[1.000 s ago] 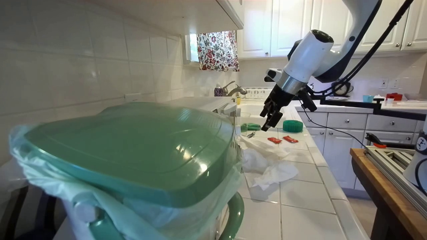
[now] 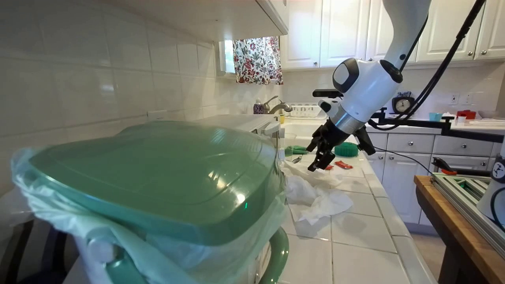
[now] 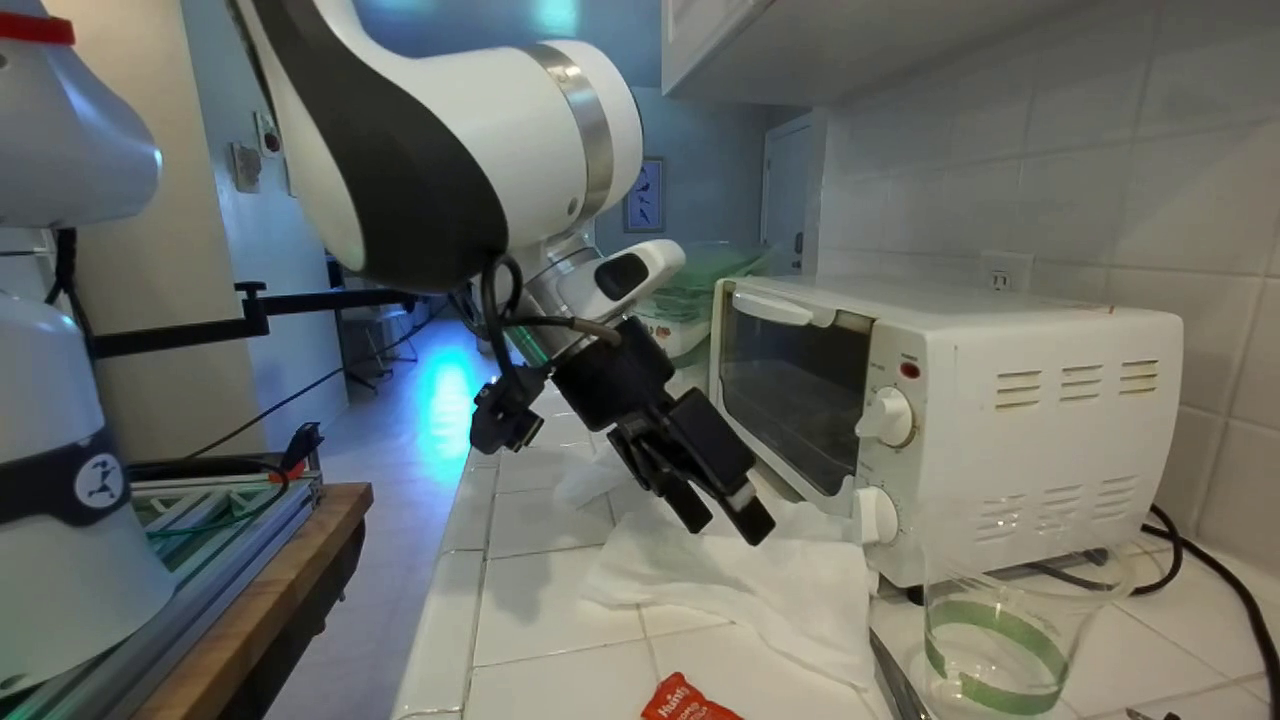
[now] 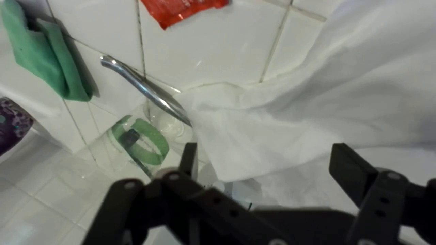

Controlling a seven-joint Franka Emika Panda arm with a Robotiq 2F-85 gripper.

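Observation:
My gripper is open, its dark fingers well apart and nothing held between them. Below it in the wrist view lies a crumpled white cloth or paper towel [image 4: 261,134], spread over the counter tiles. From the side, the gripper [image 3: 729,528] hangs tilted above this white sheet [image 3: 732,588], in front of the toaster oven. A red packet [image 4: 184,10] lies on bare tile at the top of the wrist view. A metal utensil handle [image 4: 143,87] touches the sheet's edge, its other end hidden. Beside it stands a clear glass with a green band [image 4: 141,141].
A white toaster oven [image 3: 1008,396] stands against the tiled wall. The large green-lidded bin [image 2: 156,175] fills the counter's near end. A folded green cloth [image 4: 53,61] lies near the sink edge; a green round scrubber [image 2: 346,149] sits farther back.
My gripper has come lower, toward the white sheet, and now partly covers the red packets in exterior view 1. The arm's upper links have swung and turned. The counter items look unmoved.

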